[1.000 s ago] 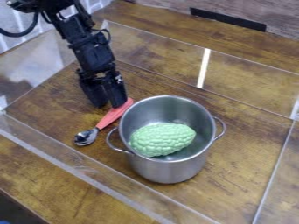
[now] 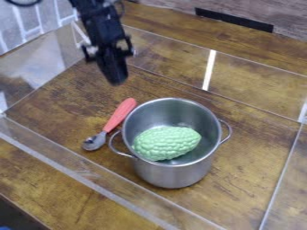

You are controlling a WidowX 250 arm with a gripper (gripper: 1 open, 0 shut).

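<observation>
My gripper (image 2: 108,61) is raised at the upper left, blurred, above and behind a spoon with a red handle (image 2: 120,114) and metal head (image 2: 93,142). The spoon lies on the wooden surface just left of a steel pot (image 2: 173,172). Inside the pot rests a green, bumpy vegetable-like object (image 2: 166,142). Whether the fingers are open or shut is too blurred to tell.
The wooden table (image 2: 252,81) is clear to the right of and behind the pot. A white strip (image 2: 210,70) lies across its upper part. Clear edging runs along the left.
My gripper has moved up and back, away from the spoon handle. The spoon and pot remain on the table.
</observation>
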